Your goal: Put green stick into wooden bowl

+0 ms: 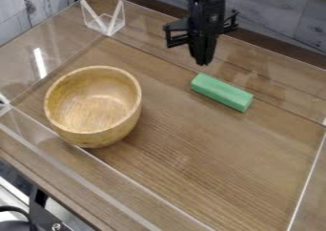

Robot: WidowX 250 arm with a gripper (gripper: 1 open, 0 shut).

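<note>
The green stick [222, 93], a short block, lies flat on the wooden table right of centre, slanting down to the right. To its left stands the round, light wooden bowl [93, 132], open side up; I see nothing inside it. My black gripper [195, 51] hangs at the top centre, behind the stick and slightly left of it, pointing down. A gap shows between its lowest part and the stick. The dark parts overlap, so the spread of its fingers is unclear.
A clear plastic holder [102, 19] stands at the back left edge. Bare table [211, 163] stretches in front of the stick and right of the bowl. Dark cables lie off the table at the lower left.
</note>
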